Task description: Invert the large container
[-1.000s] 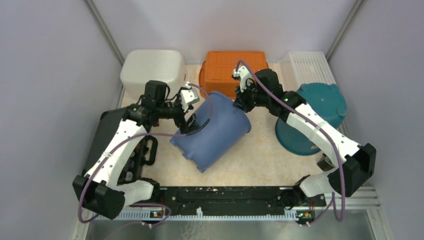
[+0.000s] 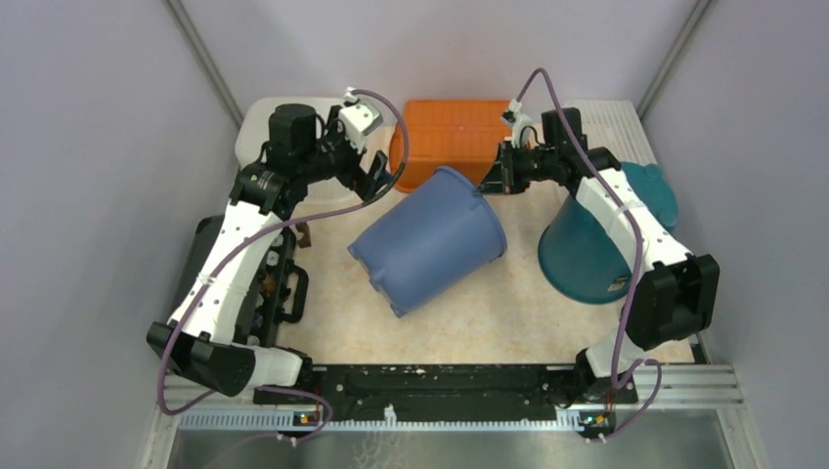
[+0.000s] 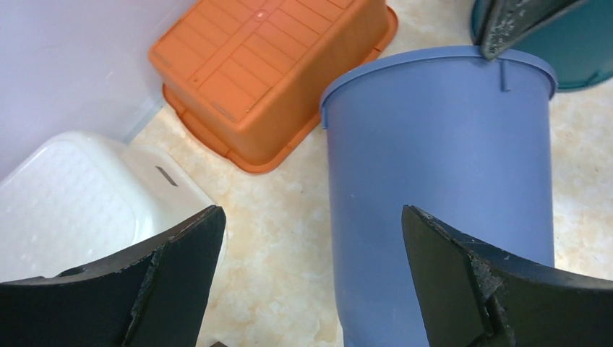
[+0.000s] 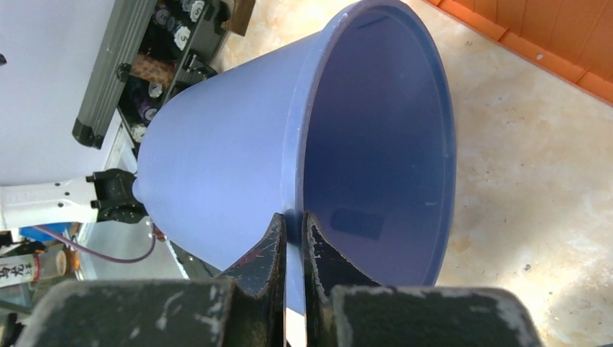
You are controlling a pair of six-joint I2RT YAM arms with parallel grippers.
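Observation:
The large blue container [image 2: 427, 244] lies tilted on its side in the middle of the top view, its open mouth toward the right. My right gripper is shut on the container's rim, one finger outside the wall and one inside. Apart from the container, at its upper left, my left gripper [image 2: 379, 184] hangs with nothing in it. The left wrist view shows its two fingers [image 3: 184, 271] spread wide, with the blue wall [image 3: 441, 159] beyond them. In the right wrist view the dark inside of the container [image 4: 376, 144] looks empty.
Along the back stand a white bin [image 2: 279, 122], an orange bin [image 2: 459, 137] and a white perforated bin [image 2: 611, 127]. An upturned teal bin [image 2: 587, 256] sits at the right. A black case [image 2: 283, 293] holds several items at the left. Floor in front of the container is clear.
The blue container has shifted right and a little toward the back, with my right gripper on its rim. My left gripper has moved back, away from the container's side.

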